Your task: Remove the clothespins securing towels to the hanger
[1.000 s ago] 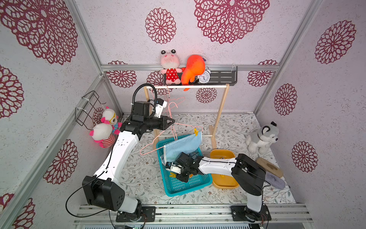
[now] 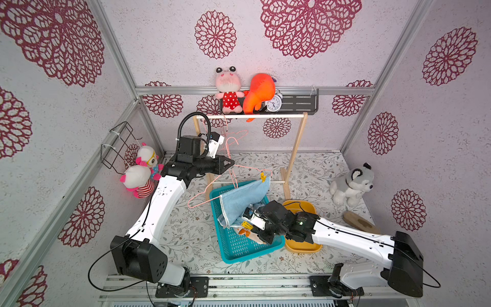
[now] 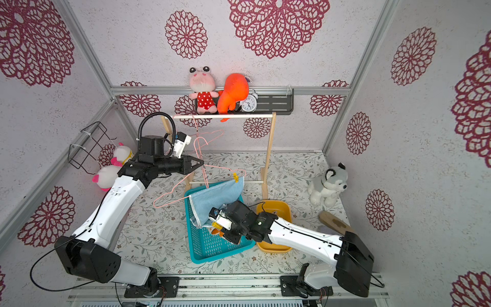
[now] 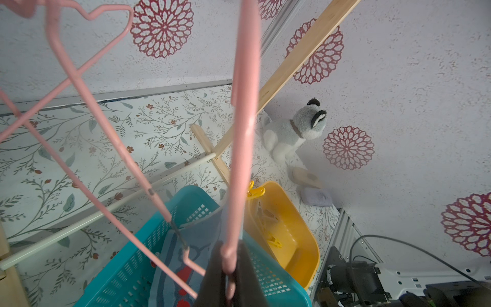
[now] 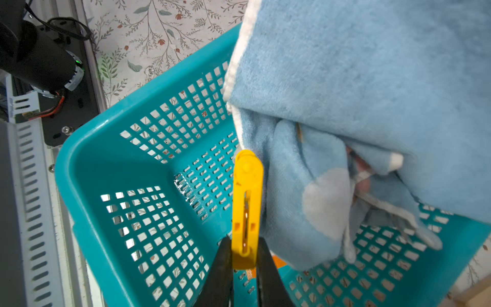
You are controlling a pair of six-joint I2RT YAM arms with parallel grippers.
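Observation:
A pink hanger (image 2: 205, 200) is held over the teal basket by my left gripper, shut on its neck. From the hanger hangs a light blue towel (image 2: 243, 197), with a yellow clothespin (image 2: 263, 177) at its right end; no pin shows at the left end. My right gripper is shut on another yellow clothespin (image 5: 247, 204), which stands upright in its fingers, apart from the hanger. In the right wrist view the hanging towel (image 5: 368, 92) is close beside that pin.
Below stands the teal basket (image 5: 76, 153) with more blue cloth (image 5: 307, 199) inside. Right of it sits a yellow bin (image 2: 312, 249); a yellow pin (image 4: 274, 242) lies in it. Behind is the drying rack (image 2: 294, 148) with another pink hanger. A plush husky (image 2: 353, 186) sits at right.
My right gripper, with the pin, has moved up, right and a little toward the front over the basket, its arm swinging right. The left arm, hanger and hanging towel have hardly moved.

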